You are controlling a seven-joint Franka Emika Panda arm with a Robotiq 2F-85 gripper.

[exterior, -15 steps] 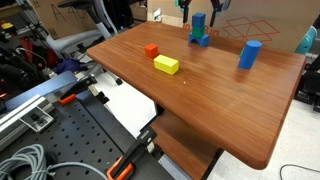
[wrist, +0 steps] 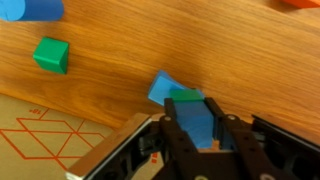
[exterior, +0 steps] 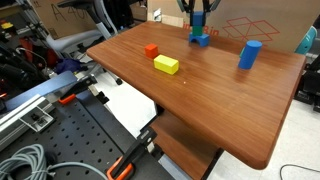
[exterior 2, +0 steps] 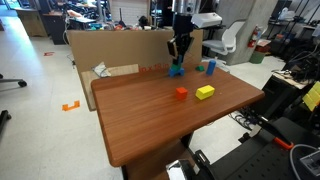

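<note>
A blue block (wrist: pixel 196 122) lies between the fingers of my gripper in the wrist view, and the gripper is shut on it. Directly under it shows a green block (wrist: pixel 185 95), with a wider blue block (wrist: pixel 165 85) lower down. From exterior view 1 these pieces form an upright stack at the table's far side: the held blue block (exterior: pixel 197 20) is on top, and the blue base block (exterior: pixel 199 40) rests on the wood. Whether the held block touches the green one is hard to tell.
A blue cylinder (exterior: pixel 250 55) stands right of the stack, and a green cube (wrist: pixel 52 55) is near it. Toward the near left edge are a yellow block (exterior: pixel 166 64) and a red cube (exterior: pixel 151 50). The right part of the table (exterior: pixel 240 110) is clear.
The gripper's fingers have come in from either side of the top blue block and now stand close against it. The other objects have not visibly moved.
</note>
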